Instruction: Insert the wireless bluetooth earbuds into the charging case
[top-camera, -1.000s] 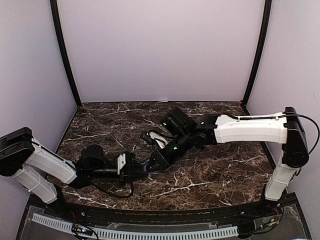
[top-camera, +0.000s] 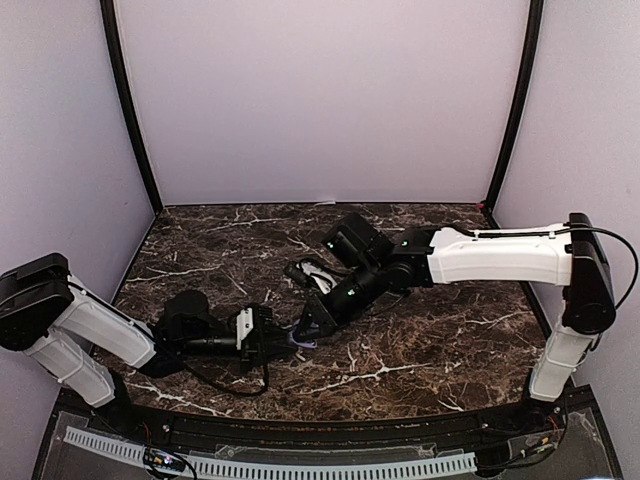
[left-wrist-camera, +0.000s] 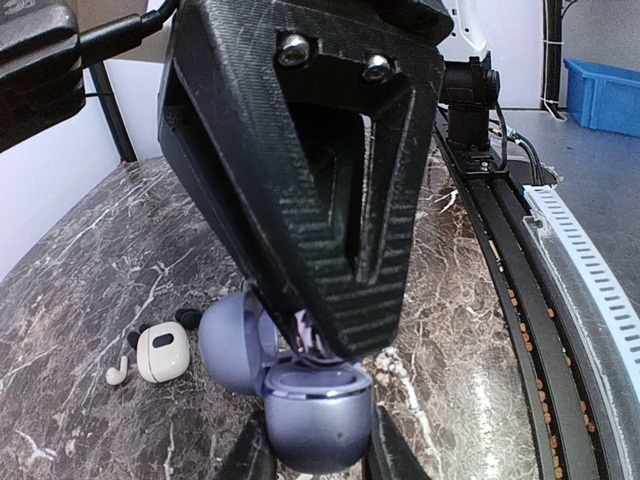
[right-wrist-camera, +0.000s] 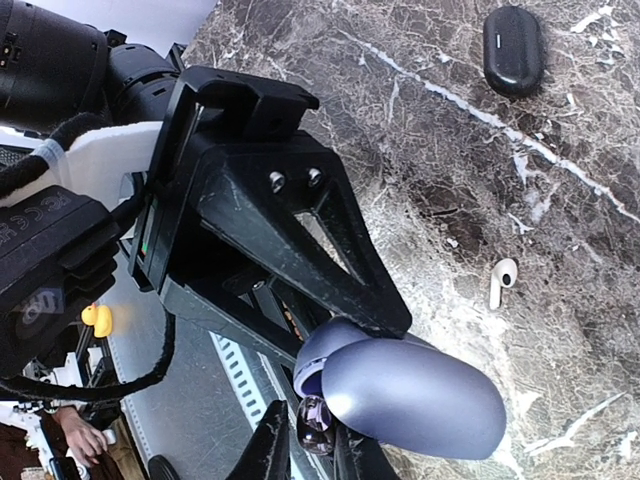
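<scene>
A glossy purple charging case (left-wrist-camera: 318, 415) is off the table with its lid (left-wrist-camera: 235, 345) swung open. My left gripper is shut on the case body. From above, my right gripper is shut on a shiny dark purple earbud (right-wrist-camera: 314, 422), whose tip is at the case's opening. In the left wrist view, the earbud (left-wrist-camera: 308, 332) shows only partly between the right fingers; how deep it sits cannot be told. Both grippers meet near the table's middle in the top view, with a bit of the purple case (top-camera: 302, 342) showing between them.
On the marble table lie a white case (left-wrist-camera: 163, 352), a loose white earbud (right-wrist-camera: 504, 275) and a black oval case (right-wrist-camera: 513, 50). A white slotted strip (top-camera: 270, 467) runs along the front edge. The table's back and right are mostly clear.
In the top view, the right gripper's tips have shifted slightly right and away from the front edge, and more purple shows below them. The left arm has barely moved.
</scene>
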